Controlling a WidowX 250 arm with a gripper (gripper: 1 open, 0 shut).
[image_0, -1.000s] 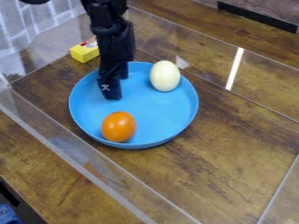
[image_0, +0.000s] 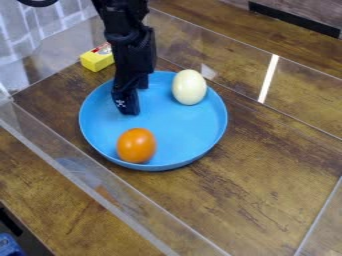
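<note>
A black gripper (image_0: 126, 98) reaches down from the top into the left back part of a round blue plate (image_0: 174, 125). Its fingers are dark and small, so I cannot tell whether they are open or shut, or whether anything is between them. A round orange object (image_0: 135, 146) rests at the front of the plate, and a round pale object (image_0: 189, 87) sits at its back right, to the right of my gripper.
A yellow block (image_0: 96, 59) with a white part lies behind the plate at the left, partly hidden by the arm. The wooden table (image_0: 267, 180) is clear to the right. A translucent strip runs along the lower left.
</note>
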